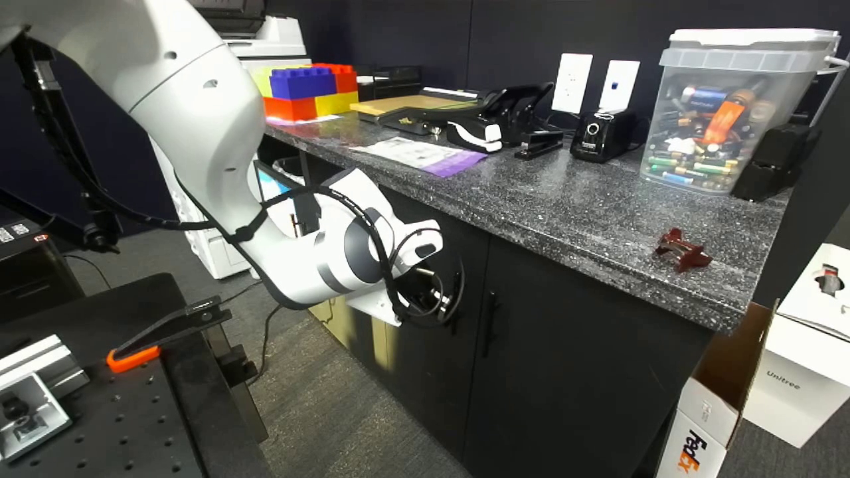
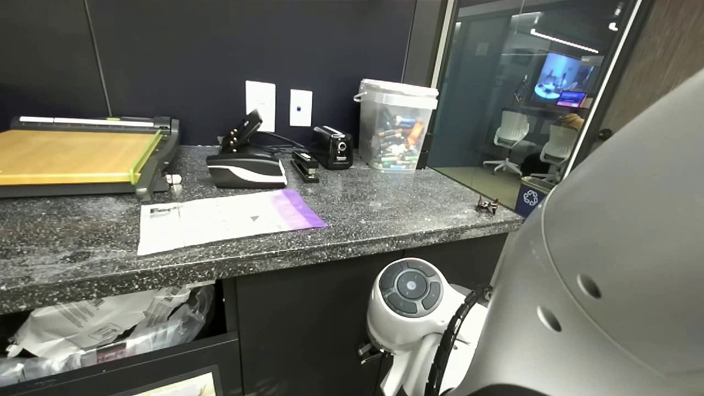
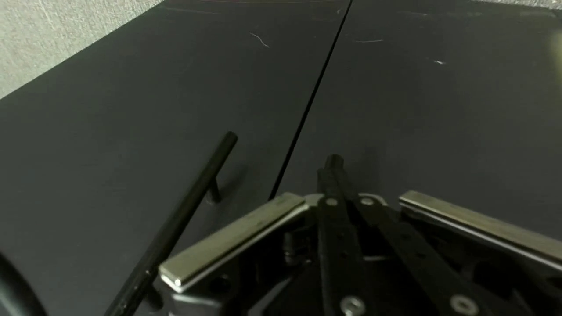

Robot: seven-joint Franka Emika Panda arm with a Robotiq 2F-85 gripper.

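Observation:
In the wrist view, my gripper is shut in front of a black cabinet, its dark fingers meeting. Nothing shows between them. The end of a black bar handle (image 3: pixel 334 160) pokes out just beyond the fingertips; the rest of that handle is hidden behind the gripper, so contact cannot be judged. To the left, a second bar handle (image 3: pixel 195 200) stands on the neighbouring door, across a dark seam. Exterior view 1 has the gripper (image 1: pixel 447 309) low beside the cabinet doors (image 1: pixel 550 350), below the countertop, partly covered by cables. Exterior view 2 mostly hides it behind the arm.
Above the doors juts the speckled countertop (image 1: pixel 574 215), bearing a clear battery bucket (image 1: pixel 709 111) and a dark red object (image 1: pixel 682 250). A dark workbench (image 1: pixel 103 398) stands at the left. Open boxes (image 1: pixel 705 414) sit by the cabinet's right end.

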